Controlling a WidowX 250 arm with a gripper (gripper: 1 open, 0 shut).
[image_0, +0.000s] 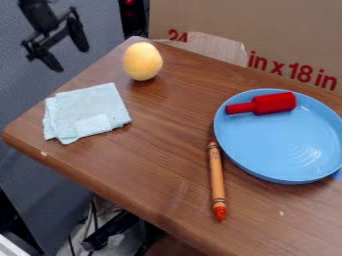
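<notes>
My gripper hangs at the upper left beside the table, open, its black fingers apart with nothing between them. On the wooden table lie a folded pale blue cloth at the left, a yellow rounded object at the back, a blue plate at the right with a red cylinder with a narrow end on it, and an orange crayon-like stick left of the plate, near the front.
A cardboard box stands along the back behind a clear plastic piece. The middle of the table is clear. Grey floor or mat shows beyond the left edge.
</notes>
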